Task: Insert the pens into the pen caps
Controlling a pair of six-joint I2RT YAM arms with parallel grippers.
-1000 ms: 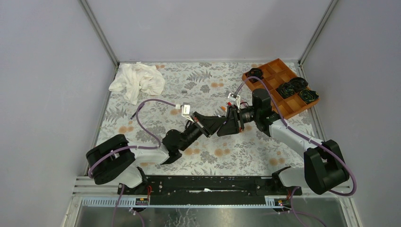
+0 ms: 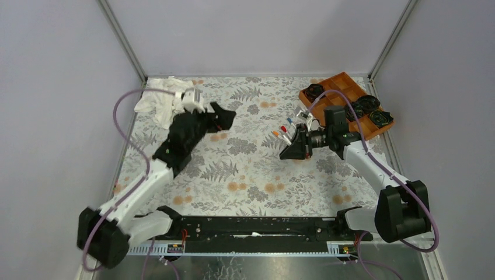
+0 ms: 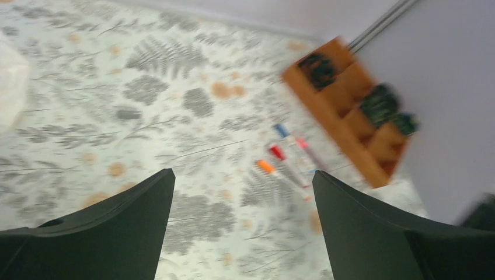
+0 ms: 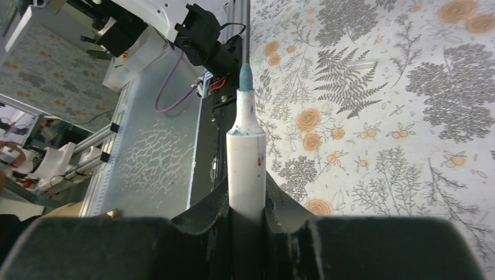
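My right gripper point(image 2: 299, 150) is shut on a white pen point(image 4: 246, 175) with a teal tip that points upright in the right wrist view, uncapped. Behind it in the top view, several pens lie near the tray, among them an orange-ended one point(image 3: 266, 167) and a red-ended one point(image 3: 277, 153). My left gripper point(image 2: 225, 116) is raised left of centre, blurred in the top view; its fingers stand apart in its wrist view, with nothing seen between them.
A wooden tray point(image 2: 334, 88) with dark coiled items sits at the back right. A white cloth point(image 2: 149, 99) lies at the back left. The middle and front of the patterned table are mostly clear.
My left gripper has pulled away from the right one, moving up the top view and leftward. The right gripper has shifted slightly rightward with the pen.
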